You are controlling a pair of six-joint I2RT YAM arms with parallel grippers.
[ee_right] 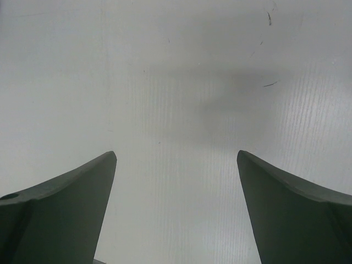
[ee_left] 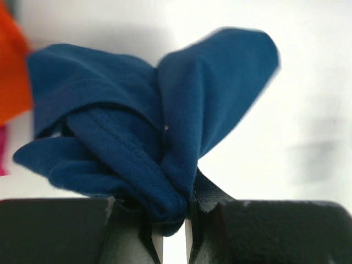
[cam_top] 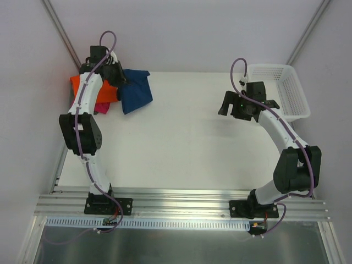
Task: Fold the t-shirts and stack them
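Note:
A bunched navy shirt [cam_top: 136, 91] hangs from my left gripper [cam_top: 119, 77] over the upper left of the table, just right of the stack; in the left wrist view its folds [ee_left: 124, 126] fill the middle, pinched between the fingers. The stack shows an orange shirt [cam_top: 106, 94] on top and a pink one [cam_top: 101, 108] beneath, partly hidden by the left arm and navy shirt. My right gripper [cam_top: 231, 103] is open over bare table at the right, with nothing between its fingers.
An empty white basket [cam_top: 294, 96] stands at the back right, behind the right arm. The middle and front of the white table [cam_top: 181, 143] are clear. Metal rails run along the table's edges.

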